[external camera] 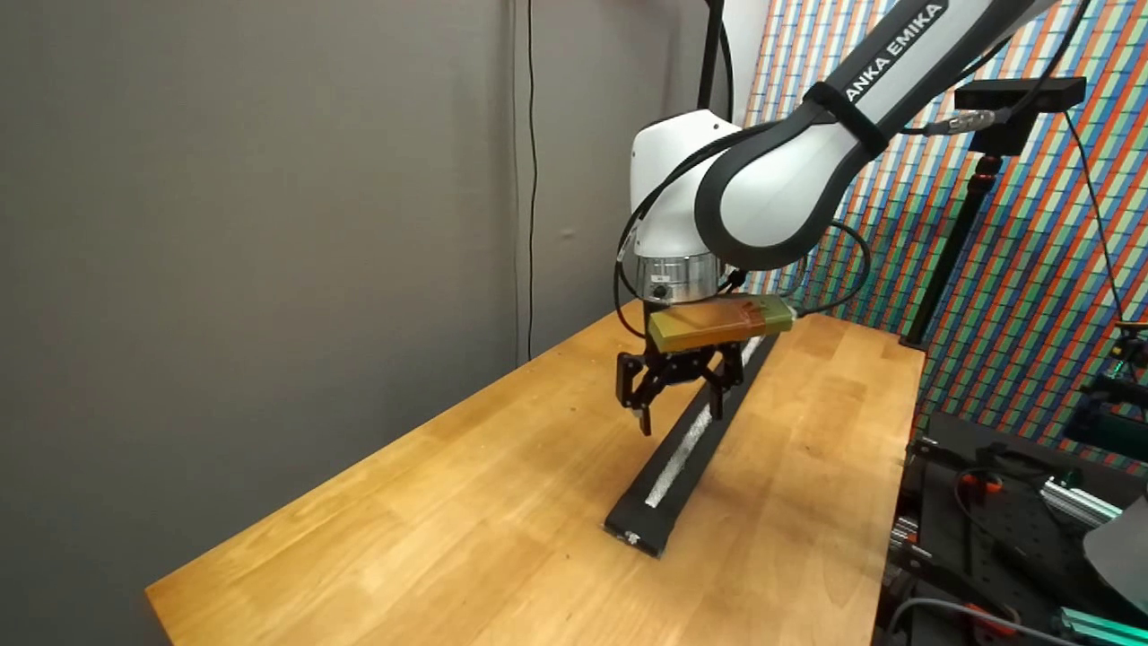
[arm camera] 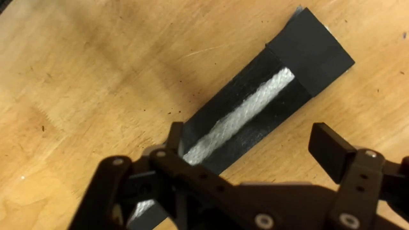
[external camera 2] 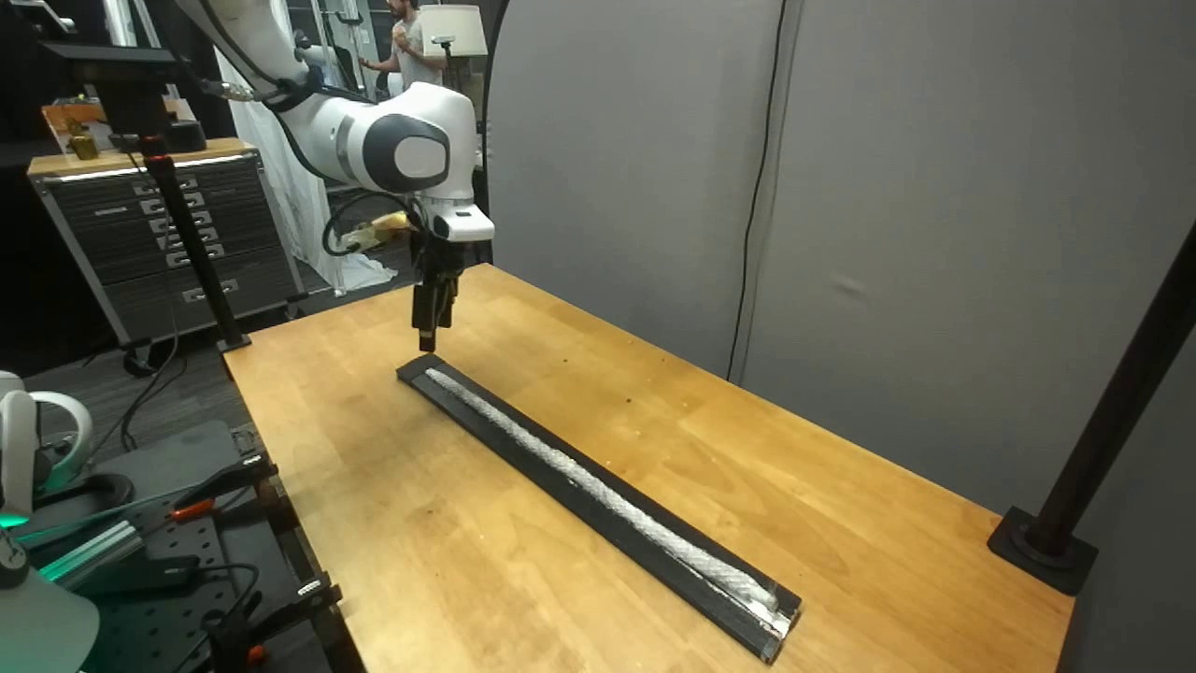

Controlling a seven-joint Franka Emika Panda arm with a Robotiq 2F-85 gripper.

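A long black strip (external camera: 716, 436) with a white braided rope (external camera 2: 628, 510) along its middle lies flat on the wooden table. In the wrist view the strip runs diagonally, and its plain black end flap (arm camera: 312, 53) shows at the upper right. My gripper (external camera: 680, 421) is open above the strip, its fingers well apart. The left finger (arm camera: 175, 138) covers part of the strip from the wrist camera, while the right finger (arm camera: 330, 151) stands over bare wood. Nothing is held between them. In exterior view 2 the gripper (external camera 2: 428, 346) appears over the strip's far end.
The wooden table (external camera: 430, 528) is otherwise clear around the strip. A grey wall (external camera: 323, 215) borders its back side. A black post on a base (external camera 2: 1043, 550) stands at one table corner, and a camera stand (external camera: 958, 231) at another.
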